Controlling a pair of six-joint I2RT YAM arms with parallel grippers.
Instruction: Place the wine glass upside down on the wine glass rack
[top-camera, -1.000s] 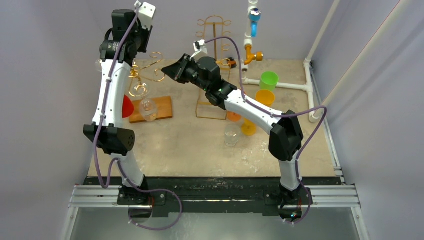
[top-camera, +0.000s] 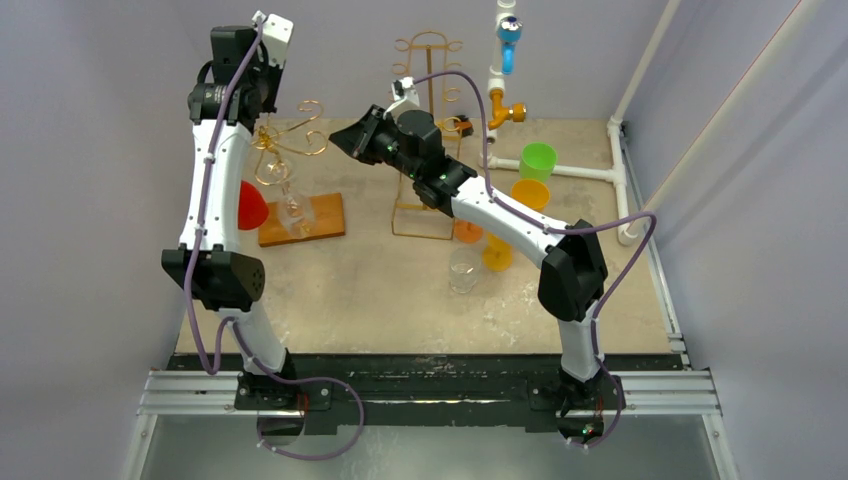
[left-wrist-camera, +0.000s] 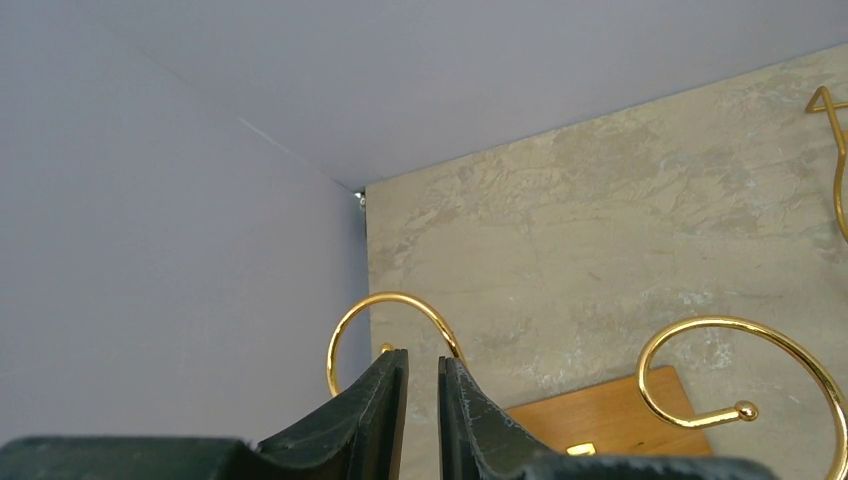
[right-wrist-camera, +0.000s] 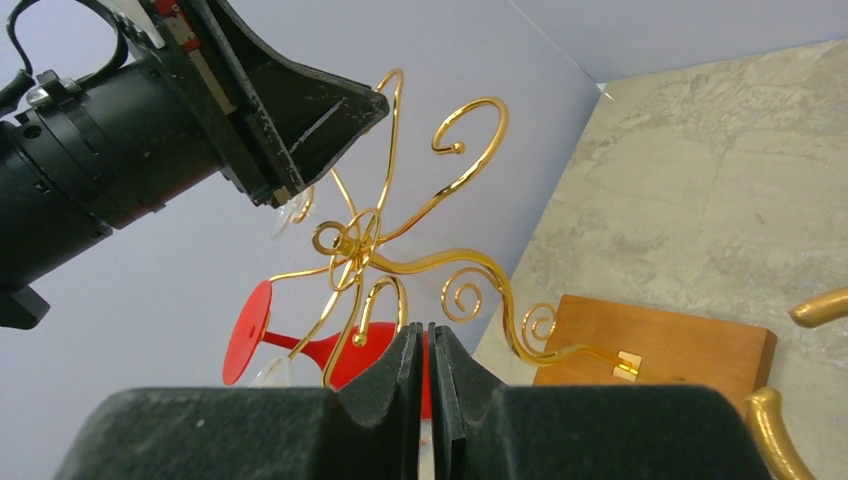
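The gold wine glass rack (right-wrist-camera: 440, 262) has curled arms and a wooden base (top-camera: 328, 215). A clear wine glass (top-camera: 296, 212) hangs from it above that base, bowl toward the table. On the left side a red glass (right-wrist-camera: 365, 355) hangs slanted, its round foot caught on an arm. My left gripper is over the rack's top, its fingers a little apart and nothing between them. To the rack's right my right gripper has a slim gap between its fingers and holds nothing. Part of another clear glass (right-wrist-camera: 290, 213) shows behind the left gripper.
A taller gold rack (top-camera: 422, 238) stands behind the right arm. Green (top-camera: 538, 160) and orange (top-camera: 530, 194) cups, a clear glass (top-camera: 464, 270) and pipes with a blue-handled tap (top-camera: 510, 32) occupy the right side. The front middle of the table is clear.
The left arm has shifted somewhat left. The clear glass over the wooden base has swung and now looks blurred. The right gripper has moved very slightly right.
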